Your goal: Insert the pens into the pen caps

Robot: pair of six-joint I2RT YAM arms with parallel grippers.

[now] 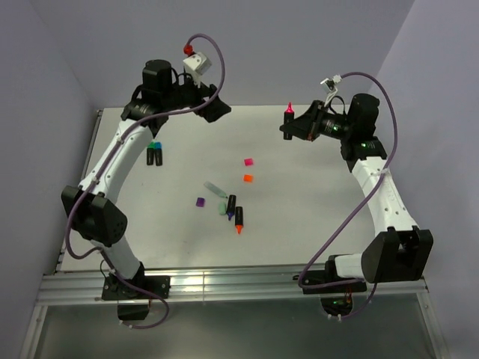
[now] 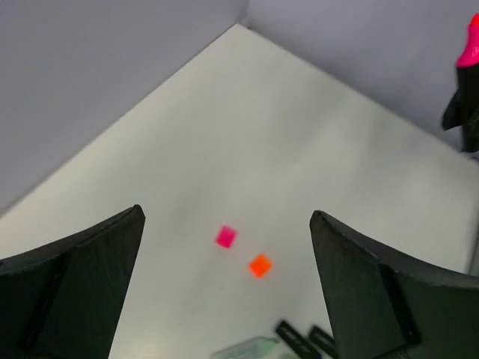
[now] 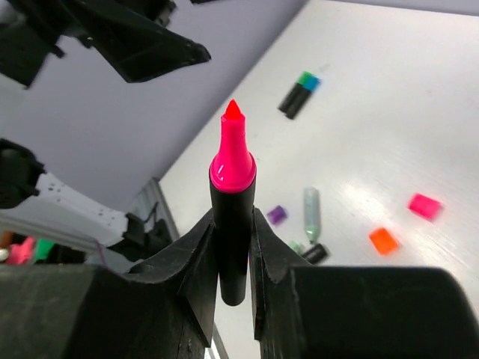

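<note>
In the right wrist view my right gripper is shut on the black body of a pink-tipped pen (image 3: 236, 168), which stands upright, tip up. From above, this pen (image 1: 288, 127) hangs over the table's back right. My left gripper is wide open and empty, well to the left of the pen. On the table lie a pink cap (image 1: 248, 161), an orange cap (image 1: 248, 178) and a purple cap (image 1: 200, 202). Two dark uncapped pens, one purple-tipped (image 1: 231, 205) and one orange-tipped (image 1: 239, 218), lie near the front middle, beside a pale green piece (image 1: 222, 209).
At the left, two dark pens with a green cap (image 1: 150, 146) and a blue cap (image 1: 158, 146) lie side by side. A pale translucent pen (image 1: 215, 189) rests mid-table. The right half of the table (image 1: 322, 202) is bare.
</note>
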